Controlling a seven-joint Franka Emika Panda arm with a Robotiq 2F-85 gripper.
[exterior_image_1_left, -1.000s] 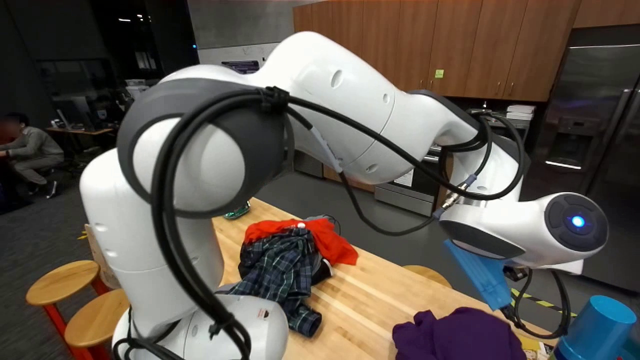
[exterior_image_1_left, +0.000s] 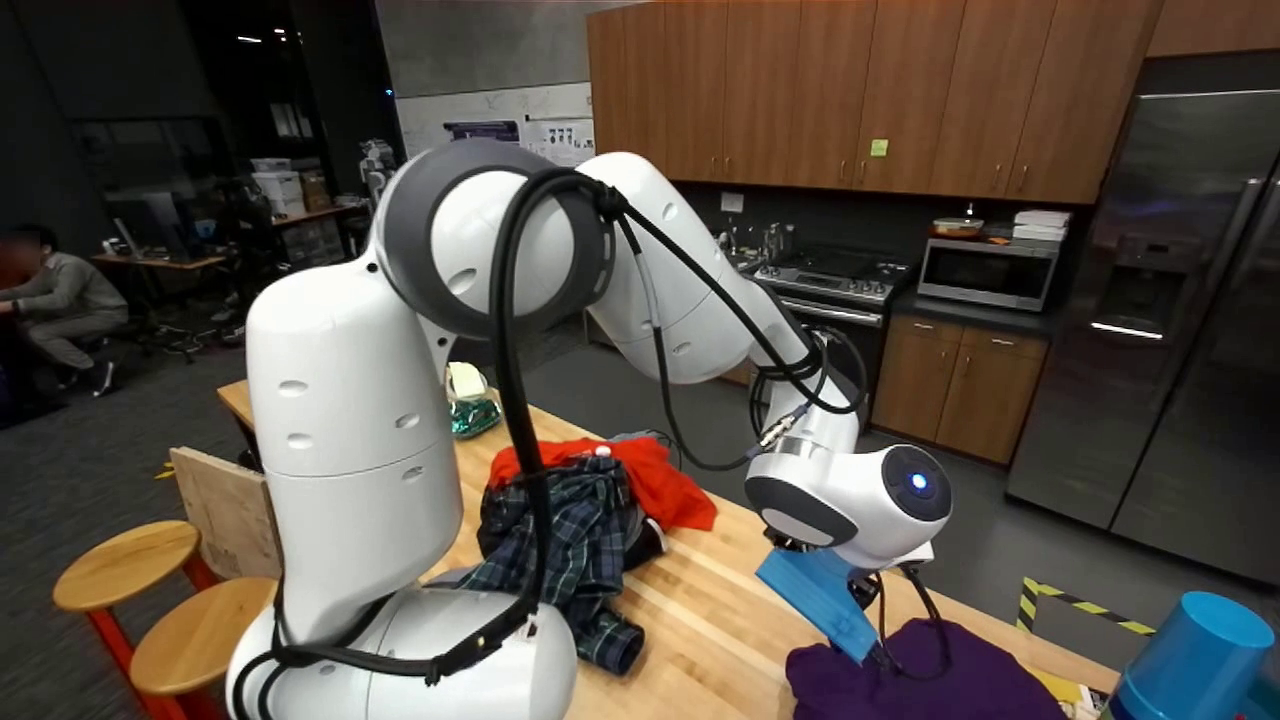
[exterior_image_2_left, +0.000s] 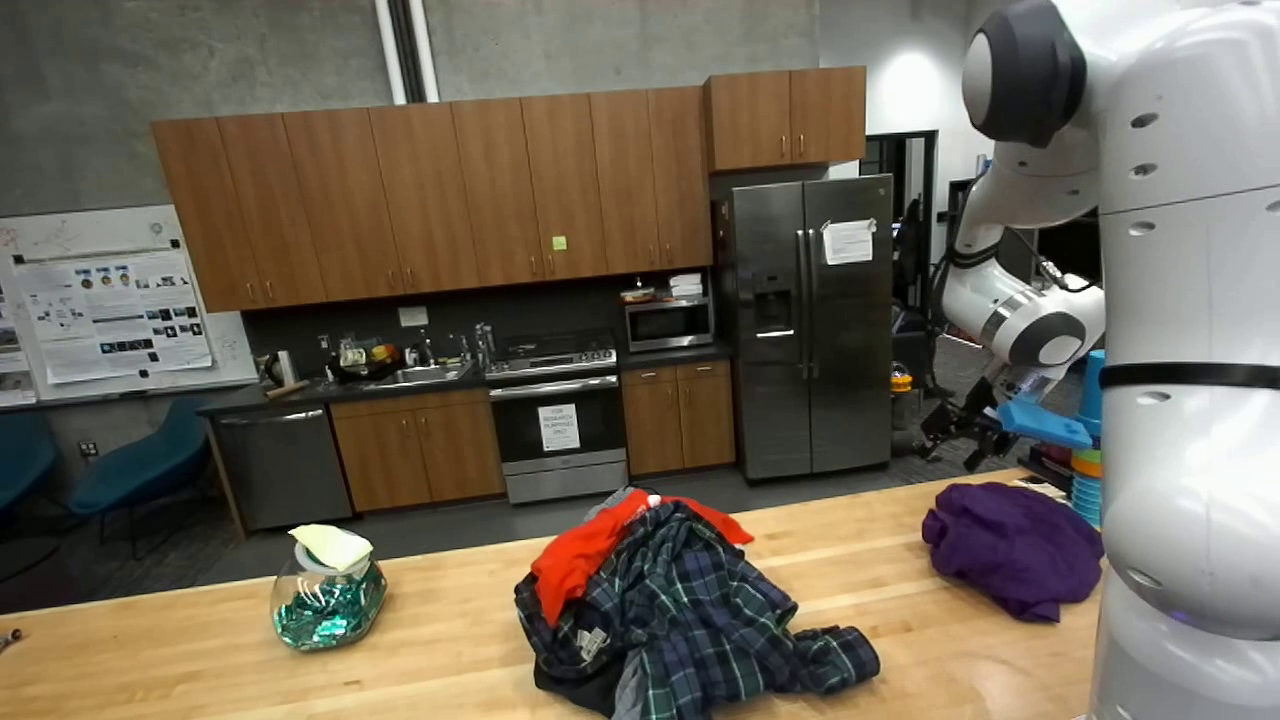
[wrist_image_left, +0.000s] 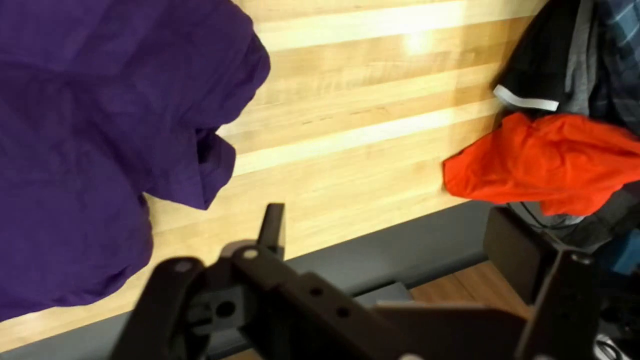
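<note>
A crumpled purple cloth (exterior_image_2_left: 1015, 546) lies on the right part of the wooden table; in the wrist view the same purple cloth (wrist_image_left: 90, 132) fills the left side. My gripper is open, its two dark fingers wide apart with only table edge and floor visible between them. In the second exterior view the gripper (exterior_image_2_left: 954, 434) hangs past the table's far edge, above and behind the purple cloth. A heap of clothes holds a dark plaid shirt (exterior_image_2_left: 708, 600) and a red garment (exterior_image_2_left: 588, 554), well away from the gripper.
A glass jar (exterior_image_2_left: 330, 604) with green filling stands at the table's left. Blue cups (exterior_image_1_left: 1197, 654) stand beside the purple cloth at the right end. Bare table (exterior_image_2_left: 858, 570) separates the cloth from the clothes heap.
The arm has moved away from the camera and the gripper has swung left in the first exterior view, away from the blue cups. Both cloth piles look much the same.
</note>
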